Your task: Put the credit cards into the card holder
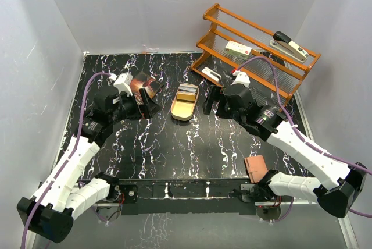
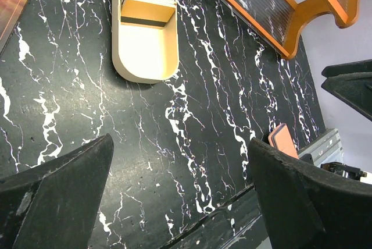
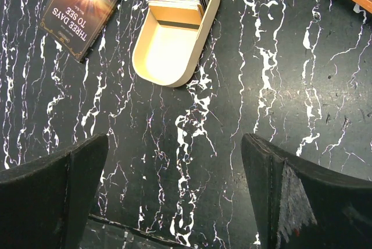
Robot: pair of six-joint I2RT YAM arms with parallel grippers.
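A stack of cards stands on edge in the back half of a cream, round-ended box; the box's front half is empty. Both wrist views show this box too. To its left, my left gripper hangs over the dark table, open and with nothing between its fingers. My right gripper is on the box's other side, likewise open and empty. Close to the table's front right edge lies a flat brown leather piece, which looks like a wallet or card holder; in the left wrist view the brown piece is small.
A dark book lies left of the box, partly behind my left gripper. A slanted wooden rack fills the back right, carrying a stapler and a small carton. Bare table extends in front of the box.
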